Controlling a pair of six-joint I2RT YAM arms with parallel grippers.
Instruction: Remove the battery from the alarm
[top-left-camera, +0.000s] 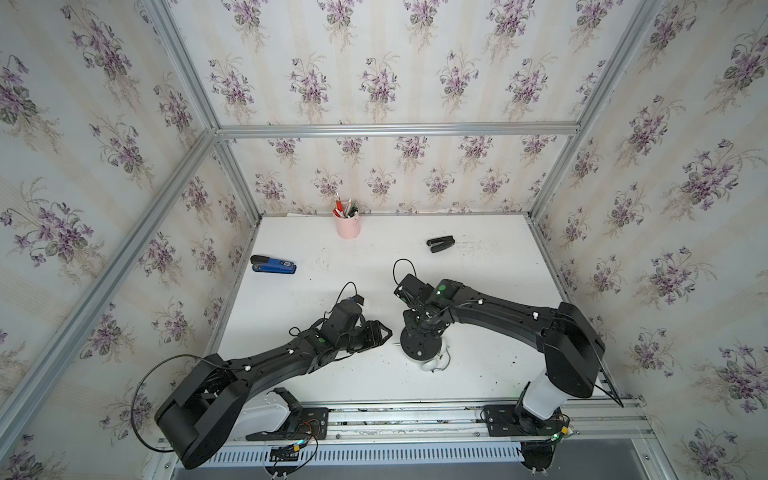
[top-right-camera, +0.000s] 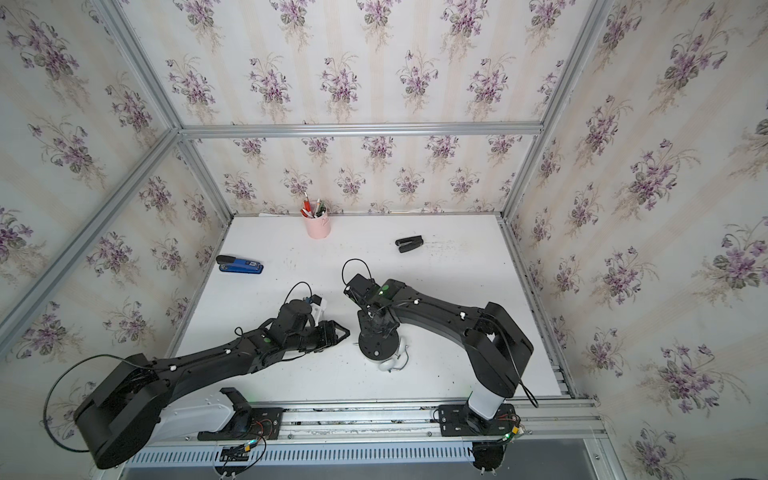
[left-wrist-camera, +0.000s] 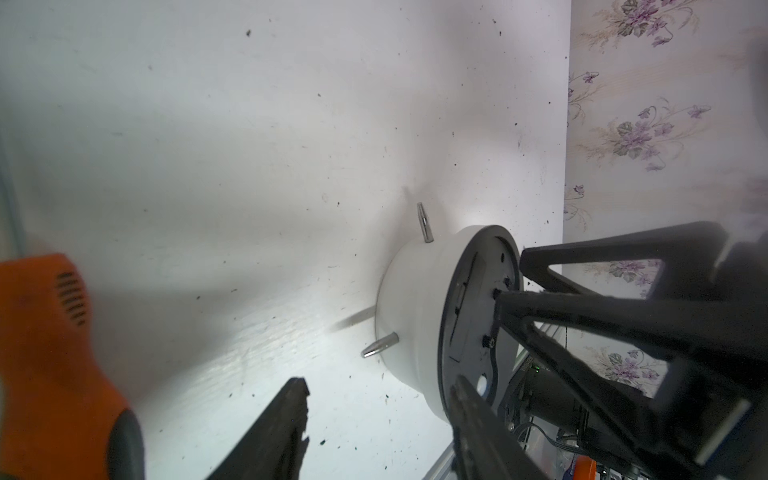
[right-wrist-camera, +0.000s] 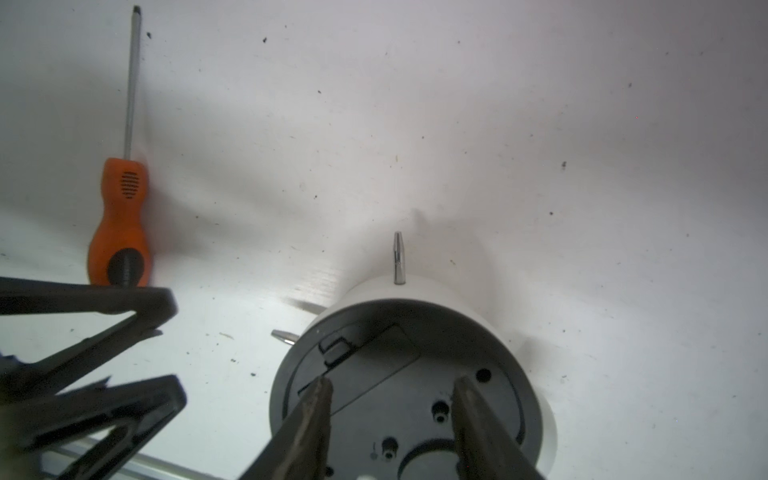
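Observation:
The alarm is a round white clock (left-wrist-camera: 412, 320) with metal legs. Its black back (right-wrist-camera: 368, 432) faces up toward my right gripper, and a latched battery cover (right-wrist-camera: 372, 364) is outlined on it. No battery shows. My right gripper is open above that back, its fingers apart with the black surface visible between them; whether they touch it I cannot tell. To the left of the clock, my left gripper stands open, nothing between its fingers. An orange-handled screwdriver (right-wrist-camera: 120, 224) lies on the table left of the clock.
A blue stapler (top-left-camera: 273, 265) lies at the back left, a pink pen cup (top-left-camera: 348, 226) behind it. A black stapler (top-left-camera: 440, 244) sits at the back right. Open table surrounds these; the metal front rail runs close by the arms.

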